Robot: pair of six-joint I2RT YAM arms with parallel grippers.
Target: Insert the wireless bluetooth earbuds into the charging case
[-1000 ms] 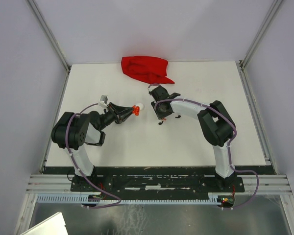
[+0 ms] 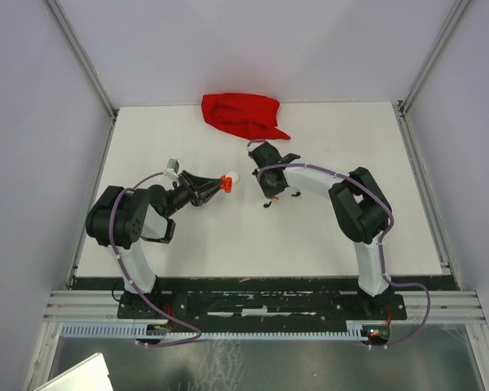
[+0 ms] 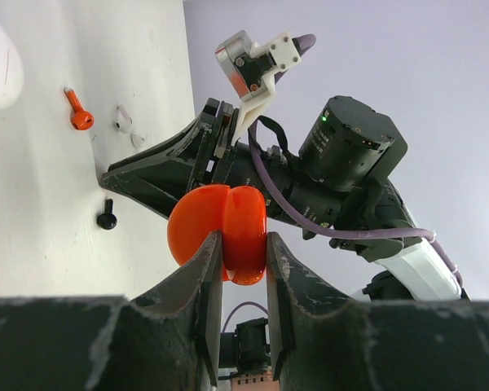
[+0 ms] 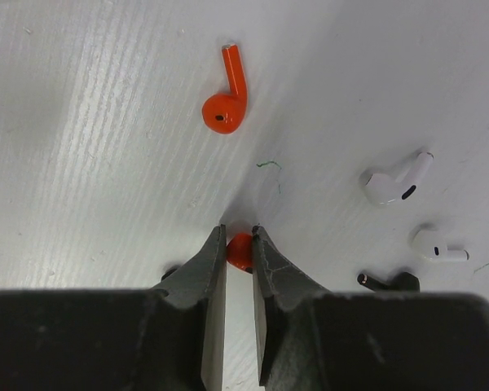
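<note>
The orange charging case (image 3: 244, 236) is held by my left gripper, which is shut on it above the table. Its two rounded halves appear spread apart in the left wrist view. One orange earbud (image 4: 239, 251) shows between the fingertips of my right gripper, low at the table. The right fingers stand a narrow gap apart; whether they press on the earbud cannot be made out, and its lower part is hidden. Farther up in the right wrist view, a second orange earbud (image 4: 226, 110) lies loose on the table.
White earbuds (image 4: 383, 186) and a black earbud (image 4: 389, 281) lie to the right of my right gripper. Another black earbud (image 3: 106, 220) is close by. A white case (image 2: 232, 177) sits behind the orange one. Red cloth (image 2: 240, 112) covers the back edge; the front table is clear.
Both arms look nearly still in the top view. The orange case stays in the same place; only a very slight shift shows at the right gripper's tips.
</note>
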